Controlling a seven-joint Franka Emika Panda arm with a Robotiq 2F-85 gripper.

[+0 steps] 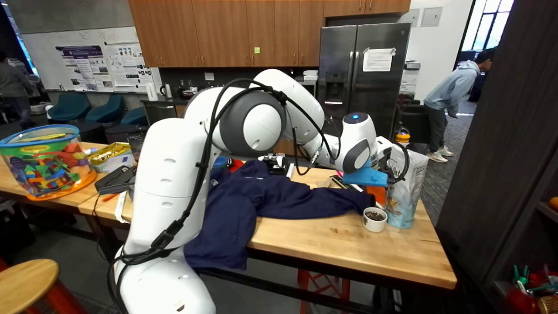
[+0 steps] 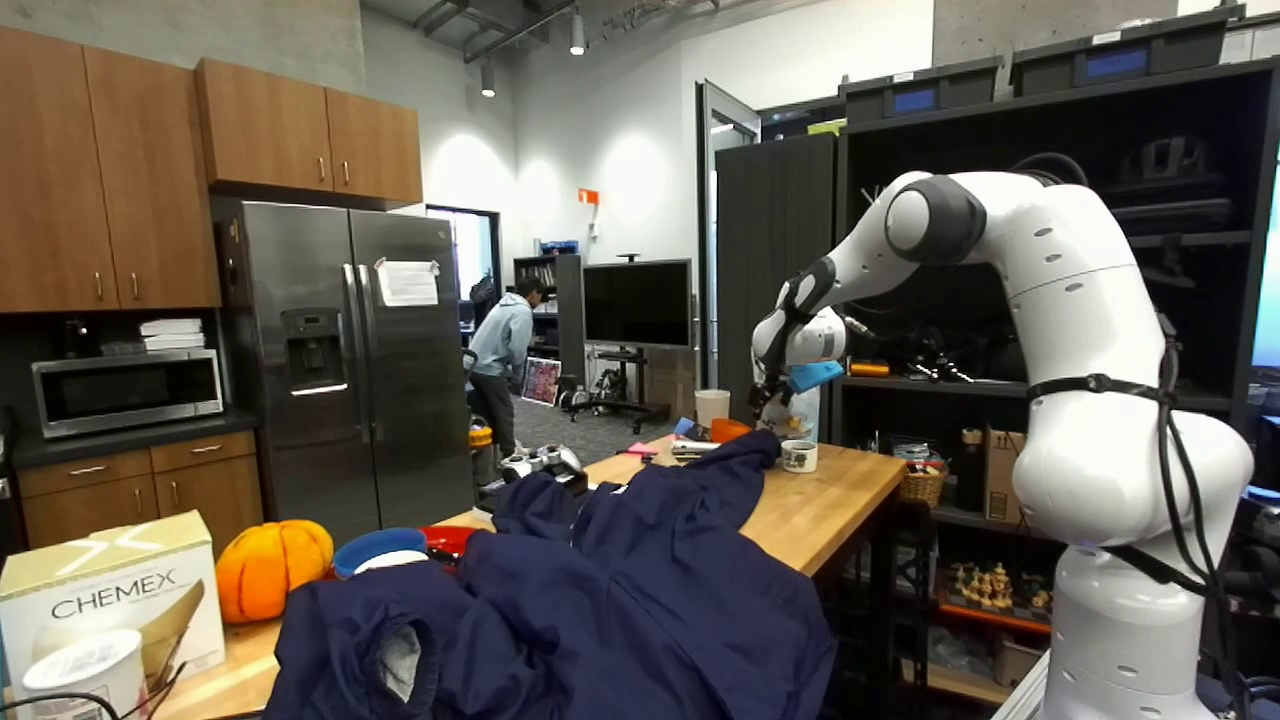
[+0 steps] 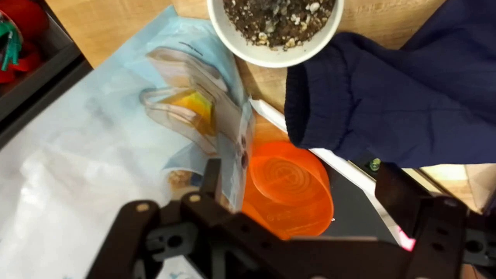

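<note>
My gripper is open over the right end of the table, with its fingers spread wide. Below and between them shows an orange cup (image 3: pixel 290 188), seen from above; nothing is held. A blue and white oats bag (image 1: pixel 403 193) stands upright close beside the gripper, and in the wrist view its printed side reaches behind the left finger (image 3: pixel 211 176). A white cup of dark soil (image 1: pixel 374 220) sits in front of the bag. The navy garment (image 1: pixel 293 200) lies spread over the table, one cuff (image 3: pixel 321 107) near the soil cup.
A white strip (image 3: pixel 346 169) and a dark flat item lie beside the orange cup. Toward the table's other end are an orange pumpkin (image 2: pixel 274 569), a blue bowl (image 2: pixel 378 548) and a Chemex box (image 2: pixel 114 600). Bare wood shows along the front right.
</note>
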